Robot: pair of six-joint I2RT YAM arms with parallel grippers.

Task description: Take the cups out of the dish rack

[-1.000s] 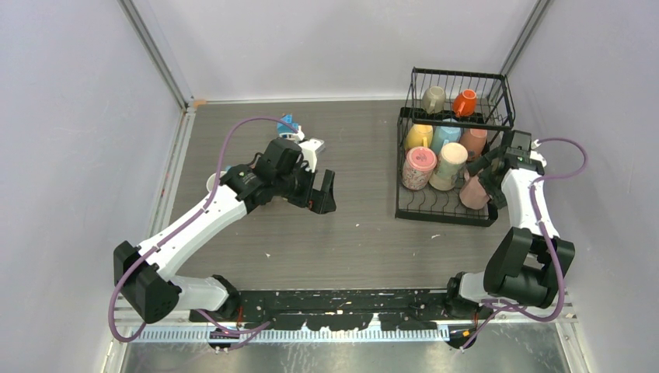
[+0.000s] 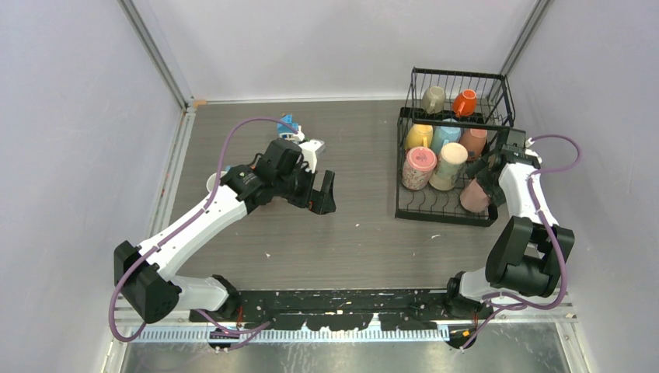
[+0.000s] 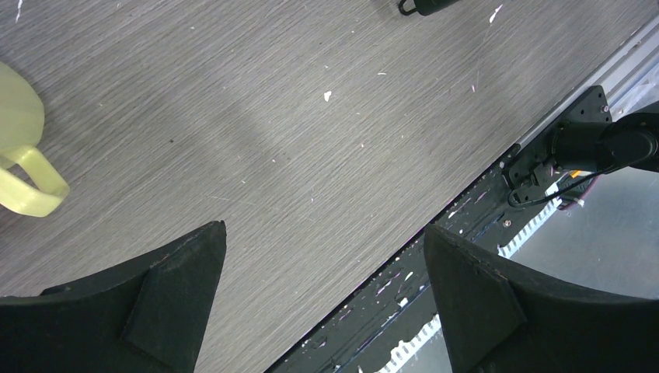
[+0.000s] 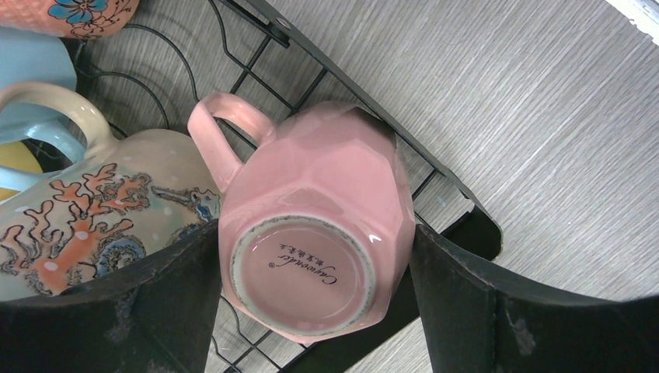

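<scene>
In the right wrist view a pink cup (image 4: 326,194) lies tipped in the dish rack (image 2: 447,214), base toward the camera and handle to the upper left. My right gripper is open, with one finger on each side of this cup; the fingers look very close to its sides. From above, the right gripper partly covers the pink cup (image 2: 473,197). Beside it are a patterned beige cup (image 2: 449,166) and a pink-lidded cup (image 2: 420,167). Behind stand yellow (image 2: 418,137), blue (image 2: 445,137) and brownish (image 2: 473,142) cups. My left gripper (image 2: 325,194) hangs open and empty over the table.
On the rack's upper tier sit a grey-beige cup (image 2: 434,99) and an orange cup (image 2: 465,102). A white cup (image 2: 215,181) shows partly behind the left arm, and a blue object (image 2: 287,124) lies at the back. The table's middle (image 2: 365,241) is clear.
Over the last second my right arm has shifted slightly, its gripper coming a little closer over the pink cup. The left arm and the other cups look unmoved.
</scene>
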